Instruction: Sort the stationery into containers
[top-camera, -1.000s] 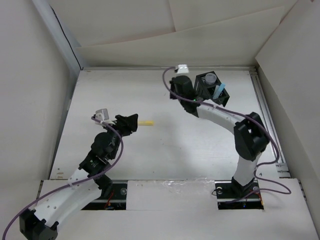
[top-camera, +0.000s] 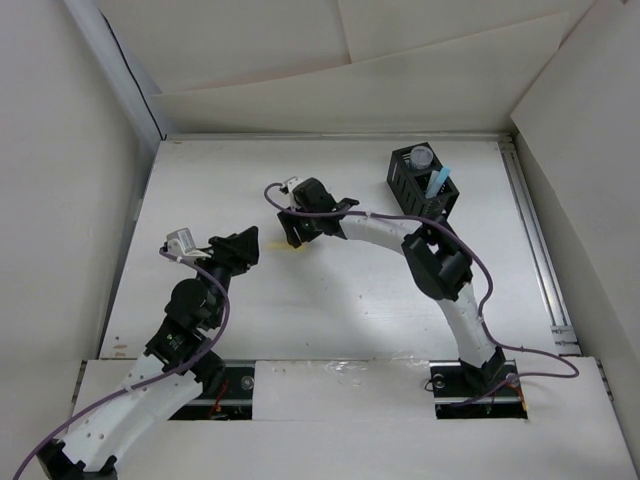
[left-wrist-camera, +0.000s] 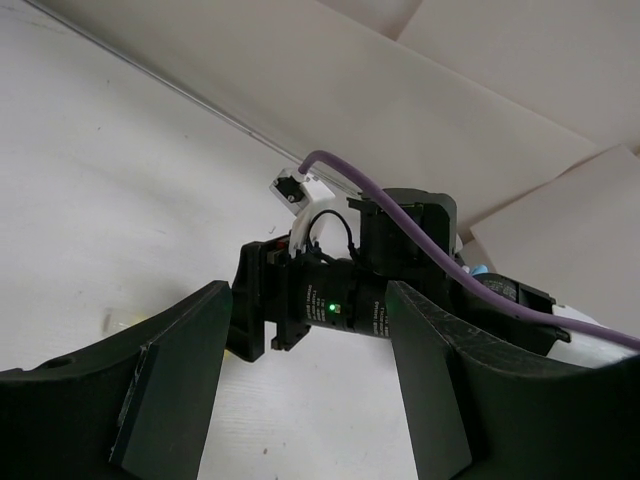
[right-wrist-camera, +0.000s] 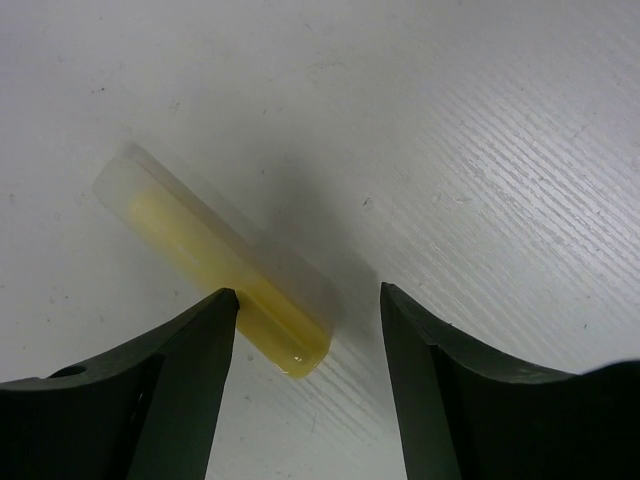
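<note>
A clear stick with yellow filling (right-wrist-camera: 190, 240) lies on the white table. My right gripper (top-camera: 295, 236) is low over it in the top view; in the right wrist view its open fingers straddle the stick's lower end, the left finger overlapping it. My left gripper (top-camera: 250, 250) stands open to the lower left of the stick, nothing seen between its fingers; in the left wrist view the right arm (left-wrist-camera: 340, 290) fills the space ahead of it. A black compartmented container (top-camera: 398, 178) at back right holds a clear cylindrical item and light blue items.
The white table (top-camera: 340, 310) is mostly clear at the front and back left. Pale walls (top-camera: 580, 200) surround it, with a metal rail along the back and right edges.
My right gripper has come left and down from near the container to over the yellow stick. My left arm has shifted slightly left.
</note>
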